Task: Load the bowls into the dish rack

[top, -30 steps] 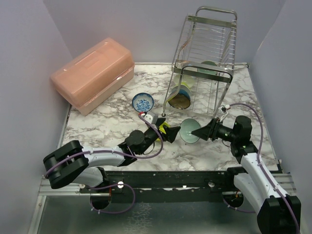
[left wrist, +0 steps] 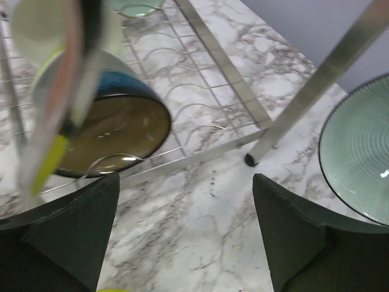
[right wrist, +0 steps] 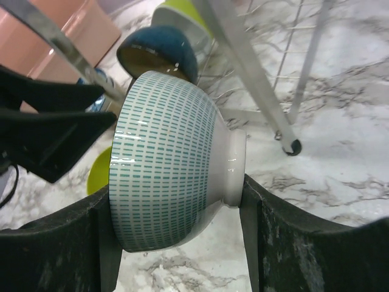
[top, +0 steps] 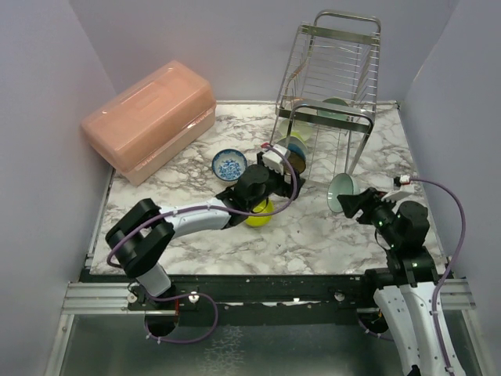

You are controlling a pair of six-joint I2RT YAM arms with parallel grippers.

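A pale green patterned bowl (right wrist: 164, 158) is tilted on its side above the table, with my right gripper (top: 348, 202) shut on its wall and foot. The wire dish rack (top: 337, 113) stands at the back. On its lower tier sit a dark blue bowl (left wrist: 124, 91) with a brown inside, a pale bowl behind it, and a green bowl (top: 334, 108). My left gripper is open and empty, close before the rack's front left leg. A yellow bowl (top: 261, 214) rests on the table, partly hidden by the left arm. Further back lies a blue-and-white bowl (top: 230, 164).
A closed pink box (top: 156, 113) fills the back left. Slanted metal legs (left wrist: 322, 79) of the rack stand close to both grippers. The table (top: 196, 254) is clear at the front and right.
My right gripper has carried the green bowl right, toward the rack's front right leg. The empty left gripper has moved back and right, up to the rack's front.
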